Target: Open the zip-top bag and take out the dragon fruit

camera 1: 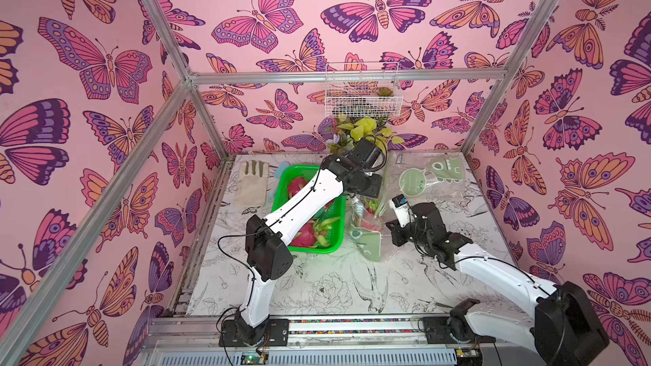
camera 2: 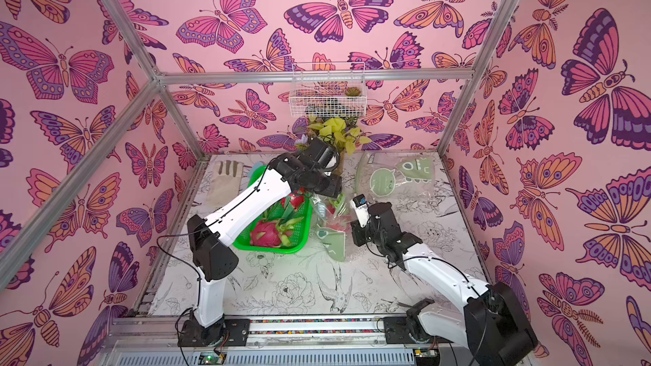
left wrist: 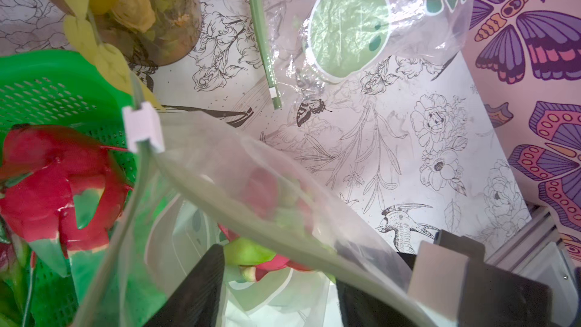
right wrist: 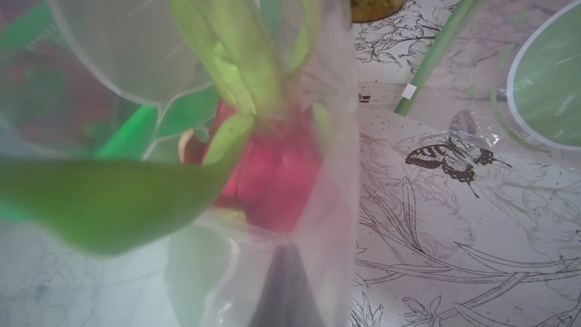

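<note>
The clear zip top bag stands tilted right of the green basket, its mouth agape in the left wrist view, where a white slider sits at one end of the rim. Inside lies a pink dragon fruit with green leaves, seen through hazy plastic. Over the mouth, my left gripper points down, its fingers parted and nothing held between them. On the bag's right side my right gripper is shut, the rim stretching toward it; one finger shows through the film.
The green basket with dragon fruits adjoins the bag's left side. Behind stands a potted plant. Another flat zip bag lies at the back right. A cloth glove lies far left. The front table area is clear.
</note>
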